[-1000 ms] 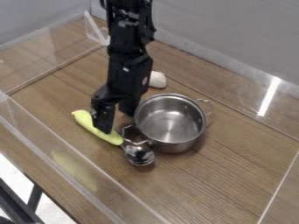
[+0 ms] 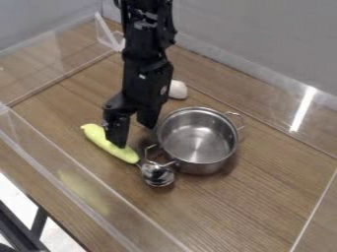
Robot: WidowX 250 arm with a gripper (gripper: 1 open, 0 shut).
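My black gripper [image 2: 132,130] hangs over the left middle of the counter, its fingers low beside a yellow banana-like object [image 2: 102,140] and left of a steel pot [image 2: 198,141]. The yellow object lies diagonally on the wood. A small shiny steel item [image 2: 158,174], possibly a lid, sits in front of the pot. I cannot tell whether the fingers are open or holding anything.
A small white object [image 2: 176,89] lies behind the pot, partly hidden by the arm. The wooden counter [image 2: 263,207] is clear at the front right. A wall runs along the back, and a clear edge strip lies along the left.
The gripper has shifted slightly over the last second. The pot has slid slightly to the right, while the yellow object and steel item look nearly unchanged.
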